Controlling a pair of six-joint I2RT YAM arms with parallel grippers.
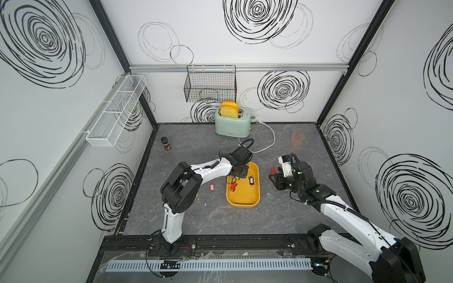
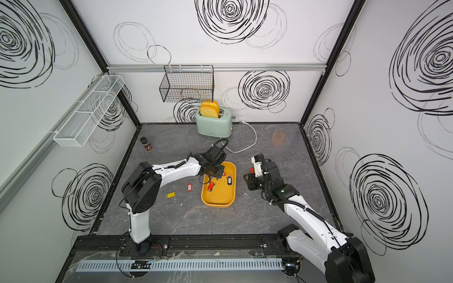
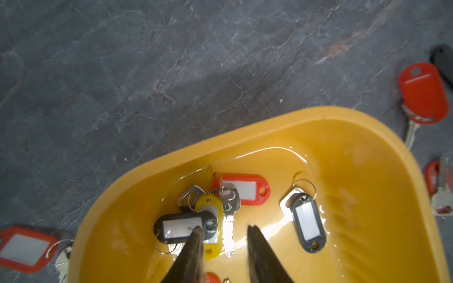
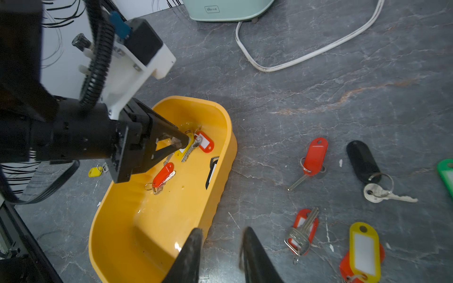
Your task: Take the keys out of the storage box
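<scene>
The yellow storage box [image 1: 244,200] stands mid-table with several tagged keys inside. In the left wrist view, a black-tagged key [image 3: 186,227] lies across a yellow tag [image 3: 213,245], touching a red-tagged key [image 3: 250,189]. Another black tag [image 3: 309,224] lies apart from them, and a red tag [image 3: 211,277] shows partly at the bottom edge. Over this key pile my left gripper is open, nothing held. To the box's right, my right gripper has its fingers apart and empty, above the table.
Several tagged keys lie right of the box, among them a red one [image 4: 315,155] and a black one [image 4: 362,160]. Left of it lie a red tag [image 2: 189,187] and a yellow tag [image 2: 170,194]. A toaster [image 1: 233,123] with a white cord stands behind.
</scene>
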